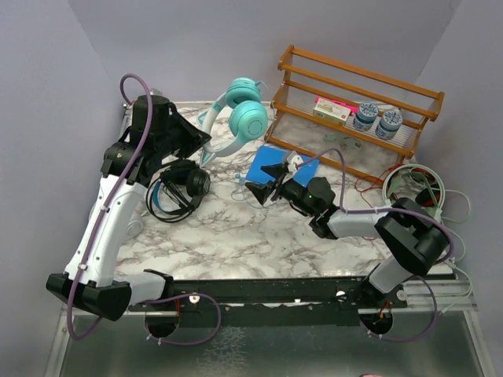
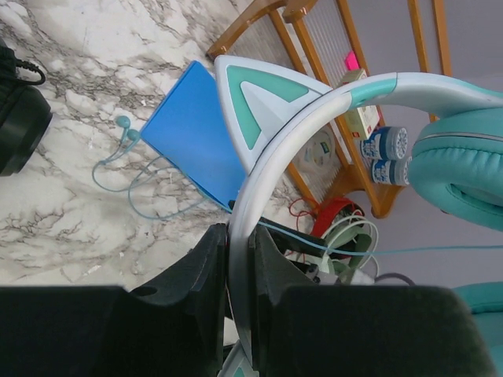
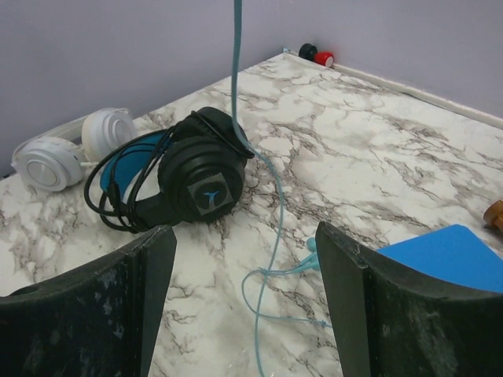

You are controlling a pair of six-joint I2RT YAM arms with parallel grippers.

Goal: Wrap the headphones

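Mint-and-white headphones (image 1: 247,119) hang in my left gripper (image 1: 198,145) at the upper left of the top view; in the left wrist view the white band (image 2: 263,181) passes between its fingers. A thin mint cable (image 3: 259,330) hangs down to the marble, where mint earbuds (image 3: 313,245) lie. My right gripper (image 1: 262,179) is partly open near the blue board (image 1: 263,165), its fingers low in the right wrist view with the cable beyond them.
Black headphones (image 1: 189,188) with a coiled cord lie at left, white ones (image 3: 47,165) to their front left. A wooden rack (image 1: 361,75) with boxes and jars stands back right, other coiled headphones (image 1: 428,204) at far right. The front-centre marble is clear.
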